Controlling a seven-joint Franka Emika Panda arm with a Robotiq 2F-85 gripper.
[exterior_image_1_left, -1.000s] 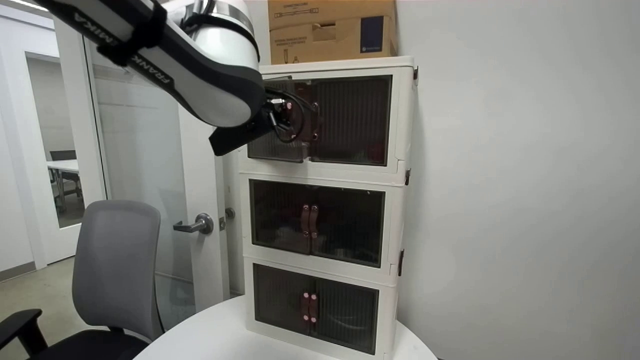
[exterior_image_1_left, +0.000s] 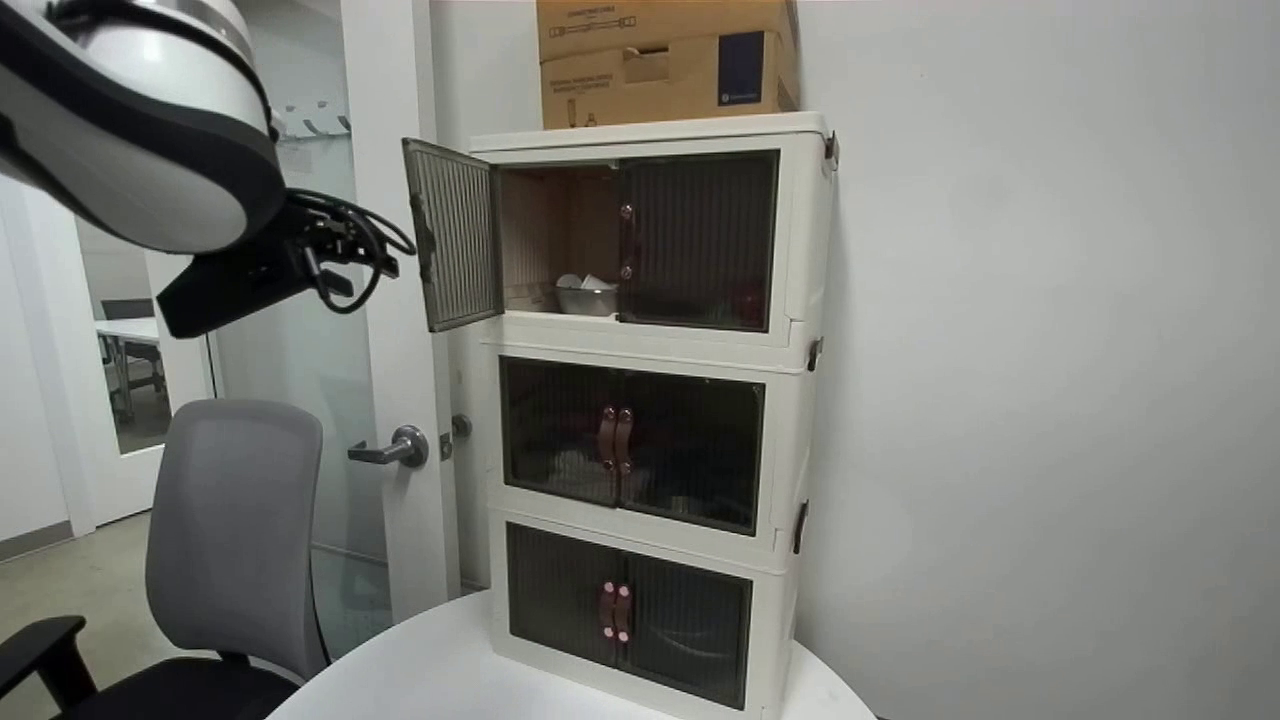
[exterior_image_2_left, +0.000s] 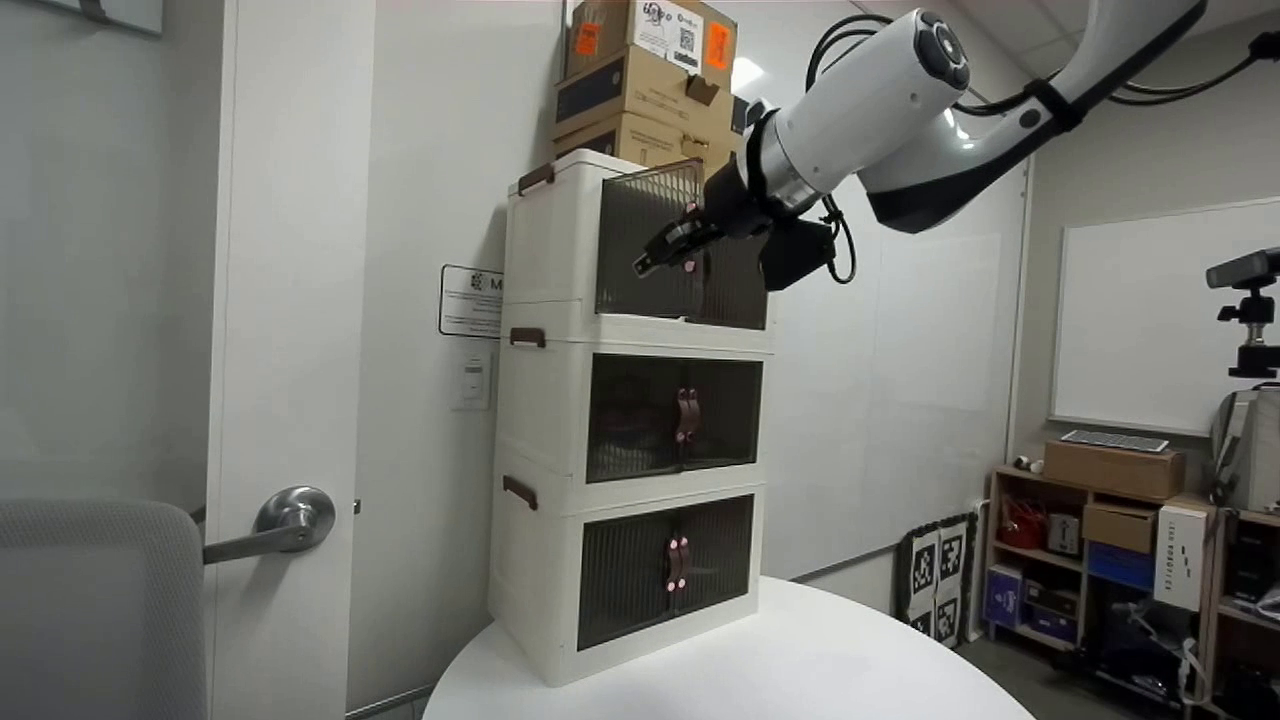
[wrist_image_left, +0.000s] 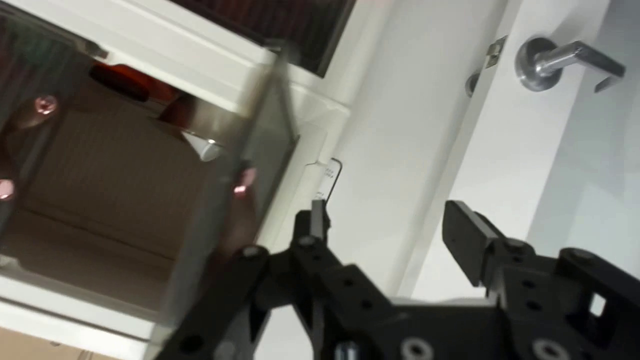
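The top cabinet's left door (exterior_image_1_left: 456, 238) stands swung outward, baring a compartment with a small grey bowl (exterior_image_1_left: 587, 298) of white items. Its right door (exterior_image_1_left: 701, 240) is closed. In the wrist view the open door (wrist_image_left: 273, 135) is blurred, its brown strap handle (wrist_image_left: 237, 225) beside my left finger. My gripper is open; between its fingers only the wall and room door behind appear. In exterior view 2 the gripper (exterior_image_2_left: 654, 262) overlaps the door panel; whether they touch cannot be told. Exterior view 1 hides the fingertips.
The cabinet's two lower units (exterior_image_1_left: 630, 444) have closed doors. Cardboard boxes (exterior_image_1_left: 666, 66) sit on top. A white round table (exterior_image_2_left: 840, 648) bears the stack. A room door with a lever handle (exterior_image_1_left: 396, 448) and a grey chair (exterior_image_1_left: 234, 528) stand to the left.
The upper left door has swung from nearly closed to wide open. My arm has moved left with it, away from the cabinet's middle, and the bowl has come into sight.
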